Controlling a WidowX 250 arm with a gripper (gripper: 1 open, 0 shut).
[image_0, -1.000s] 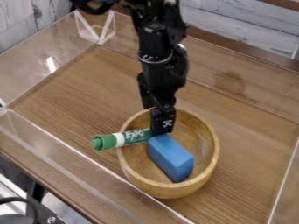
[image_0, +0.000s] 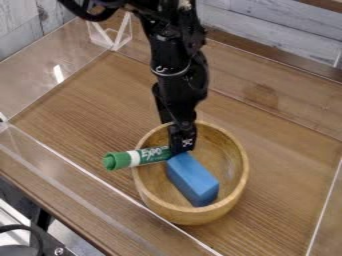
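Note:
A yellow-tan bowl (image_0: 233, 180) sits on the wooden table, holding a blue block (image_0: 193, 180) and part of a green tube (image_0: 118, 160) with a white label, which lies tilted across the bowl's left side and sticks out past the rim. My black gripper (image_0: 174, 130) hangs from above over the back of the bowl, its fingertips at the upper end of the tube near the block. It is open; whether the fingertips touch the tube is hard to tell.
The wooden surface (image_0: 267, 100) is clear to the right and left of the bowl. A clear plastic object (image_0: 110, 30) stands at the back left, and cables lie at the lower left edge.
The gripper has shifted slightly at the bowl's back. The tube and block have barely moved.

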